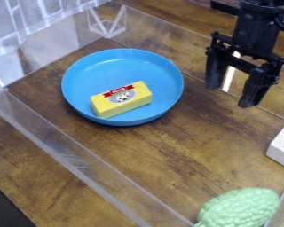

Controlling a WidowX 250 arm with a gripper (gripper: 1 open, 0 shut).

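My black gripper (pixel 243 75) hangs over the wooden surface at the upper right, to the right of a blue plate (pixel 158 87). Its two fingers stand apart, open, with a pale upright strip visible between or behind them. A yellow box (pixel 128 96) with a red and white label lies on the plate's lower middle part.
A white block (pixel 280 142) sits at the right edge, and a green textured object (pixel 237 209) at the bottom right. Clear plastic walls run along the left and lower left. The middle of the wooden surface (pixel 186 155) is clear.
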